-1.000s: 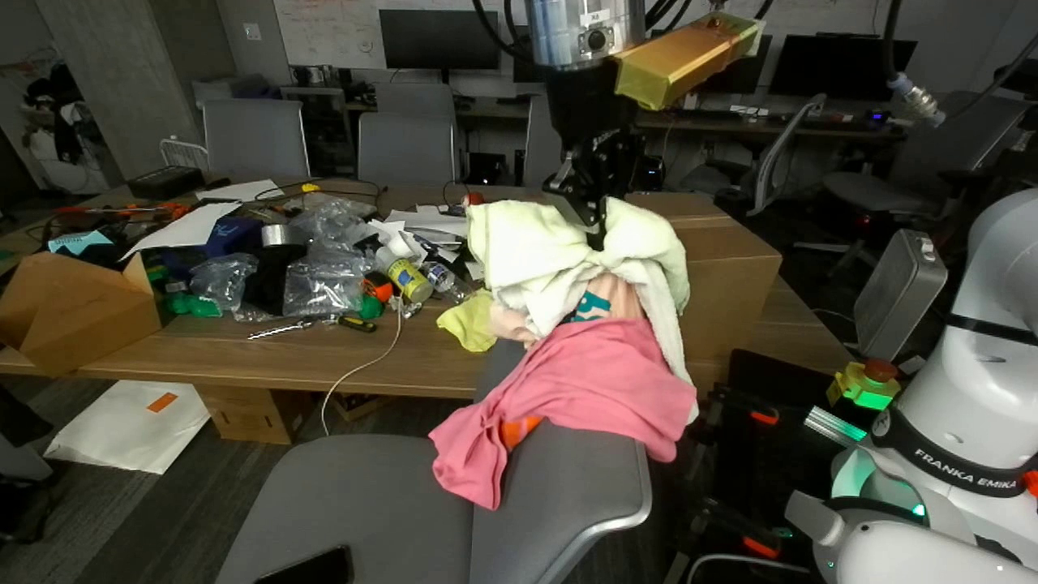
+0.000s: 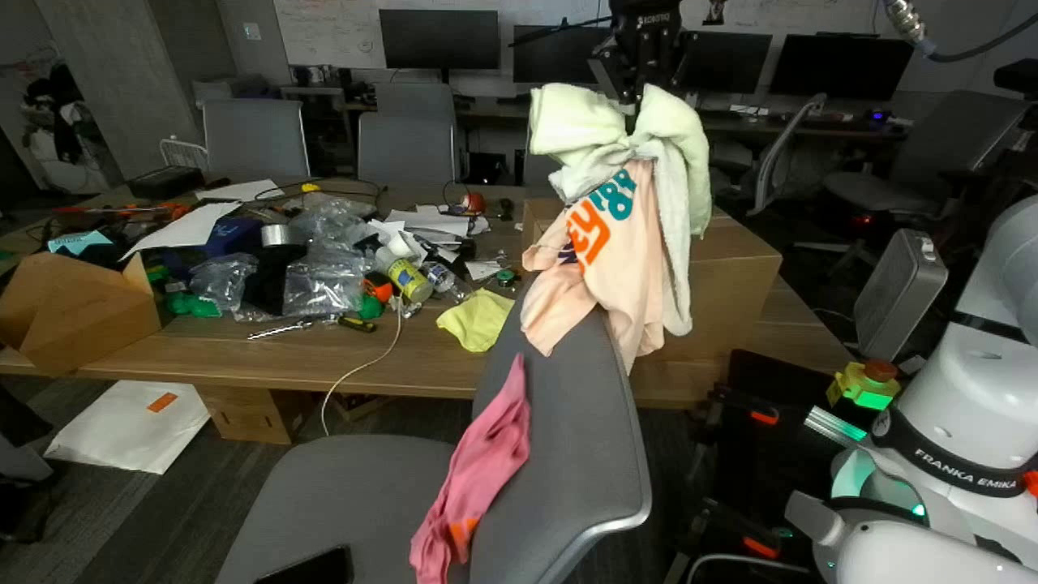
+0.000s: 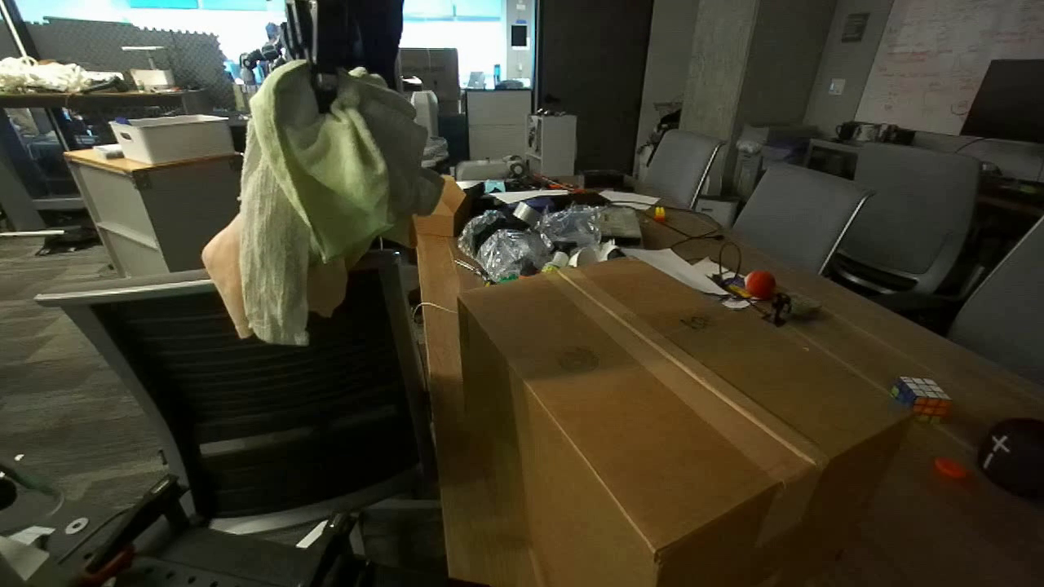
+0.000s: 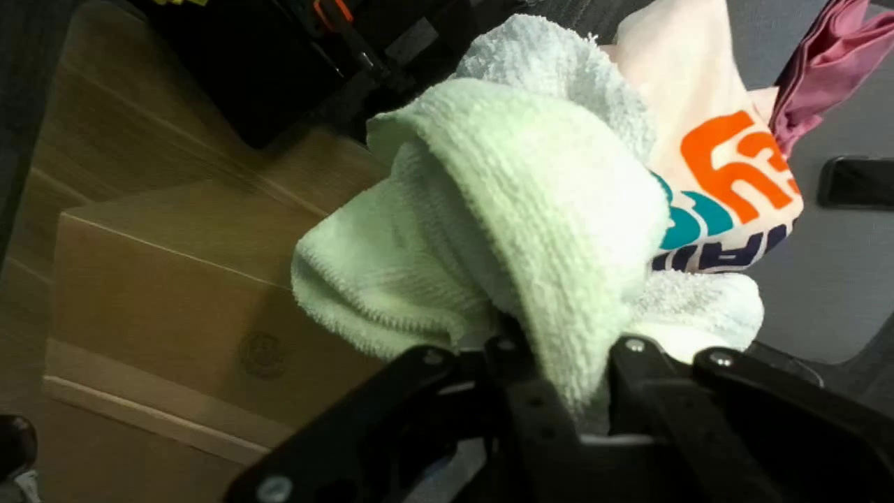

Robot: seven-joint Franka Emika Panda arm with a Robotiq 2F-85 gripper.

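Note:
My gripper (image 2: pixel 632 109) is shut on a bunched pale green towel (image 2: pixel 681 136), high above the chair back. Along with the towel hangs a peach cloth (image 2: pixel 623 282) with orange and teal lettering; whether the fingers pinch it too cannot be made out. In the wrist view the towel (image 4: pixel 536 201) bulges up between the fingers and covers most of their tips. A pink cloth (image 2: pixel 486 457) lies crumpled against the front of the grey chair's backrest (image 2: pixel 584 438), apart from the hanging bundle. From the other side, the towel (image 3: pixel 342 176) hangs over the chair's top edge.
On the table behind stands a large cardboard box (image 3: pixel 626 391). Bags, bottles and tools clutter the table's left part, with a yellow cloth (image 2: pixel 477 319) at its near edge. A dark phone (image 2: pixel 309 568) rests on the chair seat.
The gripper has risen and shifted slightly right with the green towel and peach cloth. The pink cloth, draped over the chair top before, has slid down the backrest's front.

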